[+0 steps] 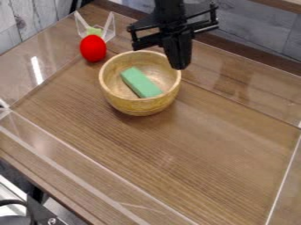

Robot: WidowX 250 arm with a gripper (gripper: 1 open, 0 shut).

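Note:
A round yellow bowl (166, 102) sits on the wooden table, holding a green block (141, 83). Left of it, toward the back, is a red ball. My black gripper (175, 54) hangs above the back right of the bowl, shut, with nothing showing between its fingers.
Pale, thin pieces (94, 26) stand behind the red object. The table (200, 167) is clear to the front and right. Cables lie at the lower left corner, and a pale wall edges the back right.

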